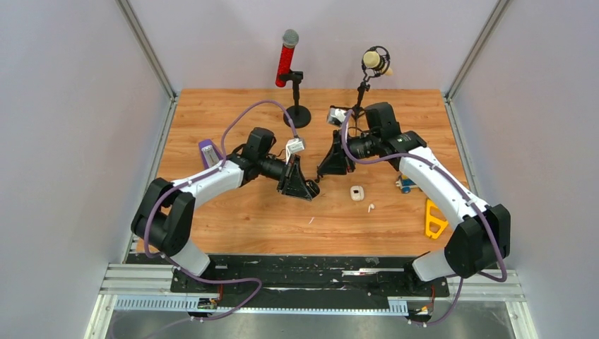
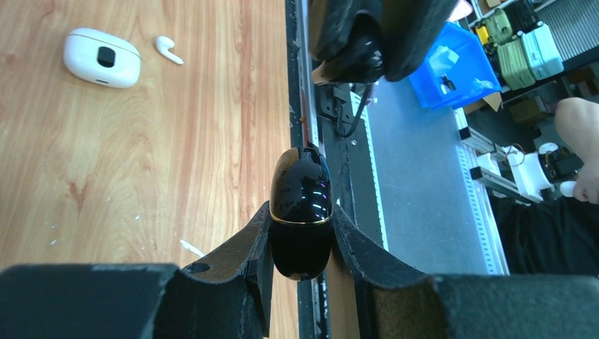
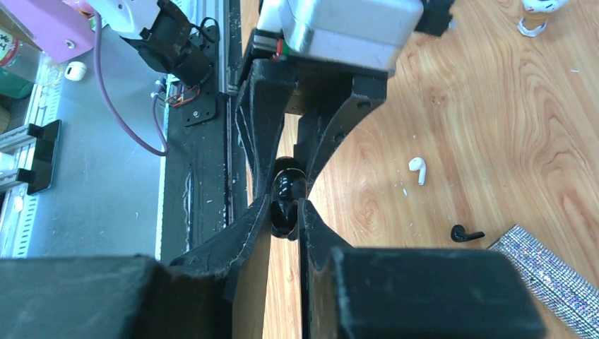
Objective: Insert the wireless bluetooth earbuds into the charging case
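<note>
A glossy black charging case [image 2: 301, 187] with a thin gold seam stands upright in my left gripper, which is shut on it above the table. Facing it, my right gripper is shut on a small black earbud [image 3: 284, 224], partly hidden by the fingers. In the top view, the earbud [image 1: 318, 176] is just up and right of the case [image 1: 311, 188]. Whether they touch is unclear. Another black earbud [image 3: 463, 234] lies on the table in the right wrist view.
A white case [image 1: 357, 193] and a white earbud [image 1: 371, 207] lie right of the grippers. Two microphones on stands, a red one [image 1: 285, 65] and a cream one [image 1: 372, 60], stand at the back. The table's front middle is mostly clear.
</note>
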